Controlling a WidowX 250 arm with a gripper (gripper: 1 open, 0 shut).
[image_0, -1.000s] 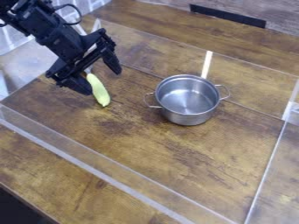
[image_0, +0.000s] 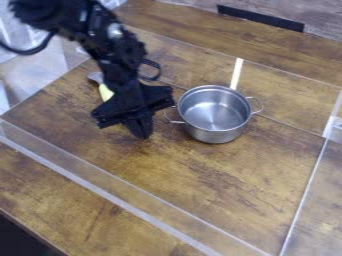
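The black gripper (image_0: 139, 122) is low over the wooden table, just left of a steel pot (image_0: 214, 112) with two wire handles. Its fingertips point down and look shut, with no object visible between them. A pale yellow-green oblong object (image_0: 102, 92) lies on the table behind the gripper, mostly hidden by it. The arm reaches in from the upper left and is motion-blurred.
The wooden table (image_0: 227, 200) is clear in front and to the right. A pale strip (image_0: 235, 72) lies behind the pot. Clear plastic edges run along the left and right sides, and a dark bar sits at the back.
The gripper has swung right and down from the upper left toward the pot, now covering much of the yellow-green object. The pot has not moved.
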